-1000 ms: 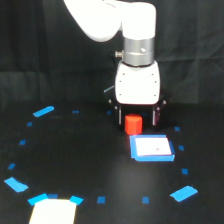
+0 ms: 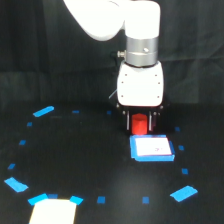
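Observation:
Just behind a blue-edged tray or box with a white middle (image 2: 152, 147) is a red block (image 2: 139, 125), right of centre on the dark table. My gripper (image 2: 139, 128) points straight down over the block, its dark fingers low at the block's sides. Whether the fingers touch the block or stand a little apart from it is too small to make out. Part of the block's upper side is hidden by the gripper, and its base is close to the tray's back edge.
A second pale tray or box (image 2: 52, 212) is cut off at the lower left. Blue tape strips (image 2: 16, 184) and small blue marks lie flat on the table. The left and middle of the table are otherwise clear.
My gripper has come slightly lower and a little to the right, so its fingers now overlap the red block more. The block has shifted a little to the right, and the blue-edged tray looks unmoved.

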